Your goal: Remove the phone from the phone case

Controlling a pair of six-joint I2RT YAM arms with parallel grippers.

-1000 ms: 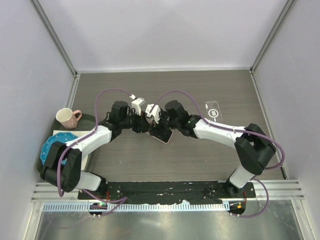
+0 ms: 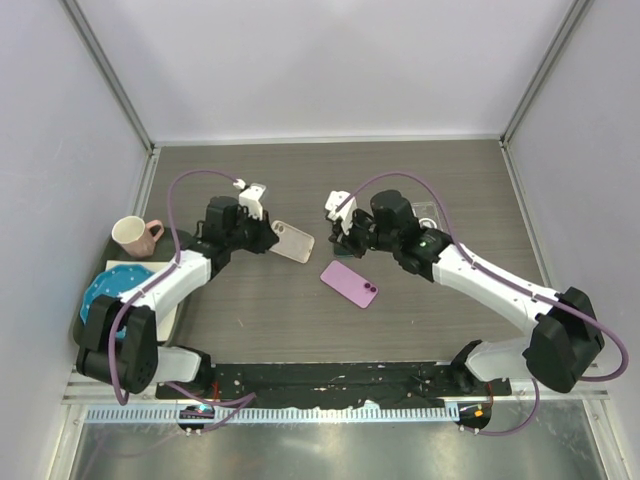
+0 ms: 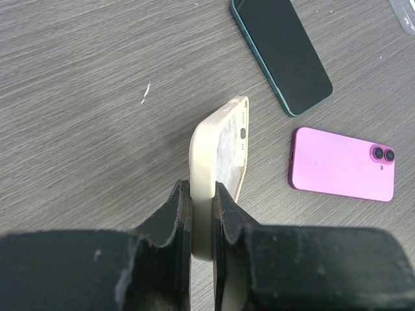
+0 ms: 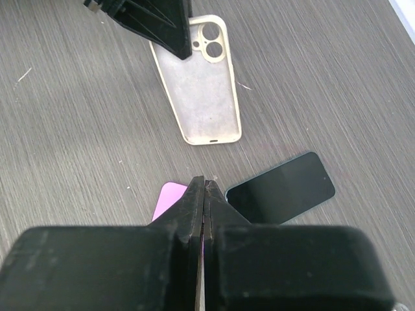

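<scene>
My left gripper is shut on the beige phone case (image 3: 220,152), seen from its side in the left wrist view and as an empty shell with camera cutouts in the right wrist view (image 4: 201,97). A pink phone (image 2: 348,284) lies on the table, camera side up. Near it lies a dark phone with a teal edge (image 3: 282,52). My right gripper is shut with nothing visible between its fingers, above the table near both phones.
At the left stand a pink mug (image 2: 133,235), a blue dotted plate (image 2: 110,283) and a tray beneath it. A clear case (image 2: 426,212) lies at the right behind the right arm. The back of the table is clear.
My left gripper has moved left with the case and my right gripper has moved right, so the two have parted. The pink phone now shows in the top view.
</scene>
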